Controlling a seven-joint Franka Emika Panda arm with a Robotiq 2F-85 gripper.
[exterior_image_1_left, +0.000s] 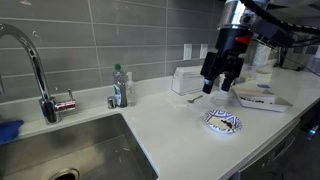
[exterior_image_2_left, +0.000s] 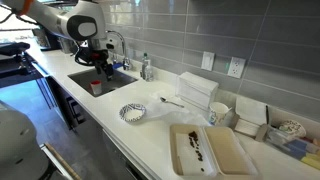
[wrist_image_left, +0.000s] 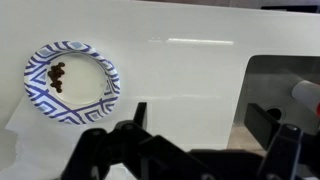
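My gripper stands open, its two fingers wide apart with only bare white counter seen between them. In exterior view 1, the gripper (exterior_image_1_left: 217, 84) hangs above the counter, behind and over a round plate (exterior_image_1_left: 222, 122). The plate (wrist_image_left: 107, 80) has a blue-and-white patterned rim and lies left of the fingers in the wrist view. Several small dark brown pieces (wrist_image_left: 56, 73) rest on its left side. From exterior view 2 the plate (exterior_image_2_left: 132, 112) sits near the counter's front edge.
The sink (exterior_image_1_left: 75, 153) lies left of the plate, under a tall faucet (exterior_image_1_left: 42, 75). A red-and-white object (exterior_image_2_left: 97, 87) is in the sink. Bottles (exterior_image_1_left: 119, 88) stand at the wall. Trays (exterior_image_2_left: 190, 150) occupy the counter's other end. My own arm (exterior_image_2_left: 88, 40) reaches in from the left in exterior view 2.
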